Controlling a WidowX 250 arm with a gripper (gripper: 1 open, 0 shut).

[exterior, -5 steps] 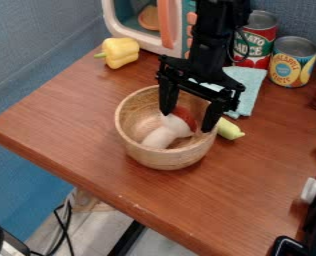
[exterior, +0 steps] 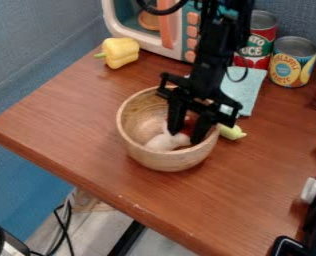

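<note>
A wooden bowl [exterior: 138, 128] sits on the table, with a white item [exterior: 165, 142] inside it, partly hidden. My black gripper [exterior: 188, 125] reaches down into the bowl from above, its fingers low over the contents. Whether it is shut on anything is unclear; the red piece seen earlier in the bowl is mostly hidden.
A yellow pepper-like toy [exterior: 118, 52] lies at the back left near a toy microwave [exterior: 154, 35]. Cans [exterior: 293, 62] and a light blue cloth [exterior: 244, 88] stand or lie at the back right. A pale green item [exterior: 230, 132] is right of the bowl. The left table area is clear.
My gripper has moved down and slightly left into the bowl, covering more of its contents.
</note>
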